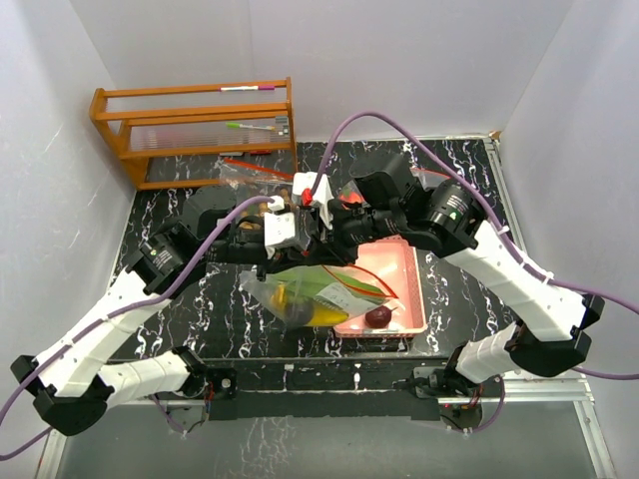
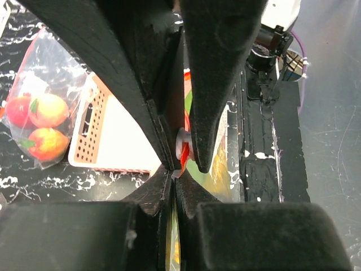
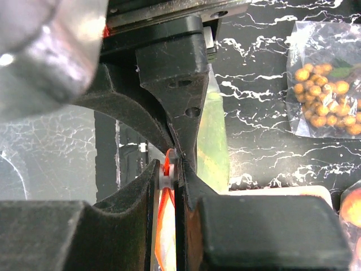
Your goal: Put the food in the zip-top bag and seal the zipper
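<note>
Both grippers meet over the bag of produce (image 1: 329, 299), which hangs over the pink basket (image 1: 399, 269) with yellow and green food inside. My left gripper is shut at the red zipper strip; whether anything is between its tips is hard to tell. My right gripper is shut on the red zipper and its pale slider, directly beside the left one. The two grippers hide much of the bag's top in the top view.
A bag of small orange fruit and a bag of peaches (image 2: 45, 118) lie on the marble table. A wooden rack (image 1: 200, 112) stands at the back left; a dark red round item (image 1: 378, 316) sits in the basket.
</note>
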